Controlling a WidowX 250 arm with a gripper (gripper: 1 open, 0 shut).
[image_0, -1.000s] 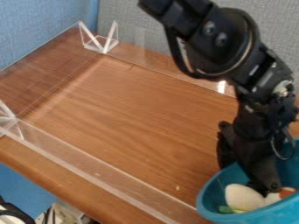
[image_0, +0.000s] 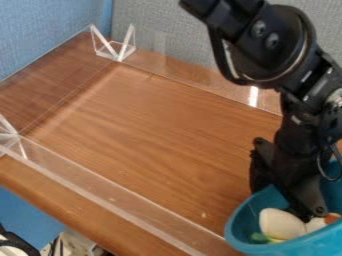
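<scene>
My black gripper (image_0: 289, 185) reaches down from the upper right into a blue bowl (image_0: 243, 224) at the bottom right, its lower end beside a white object (image_0: 278, 221) in the bowl. Small green and orange items lie partly hidden around the white object. Whether the fingers are open or holding anything is hard to tell, as they are dark and overlapping.
The wooden table (image_0: 147, 145) is clear in its middle, bordered by transparent plastic edges with white corner pieces (image_0: 114, 42). A blue-grey padded wall stands behind. Dark items with cables lie off the table at the lower left.
The upper arm has shifted to the right over the last second. The gripper stays low in the bowl, moving only slightly.
</scene>
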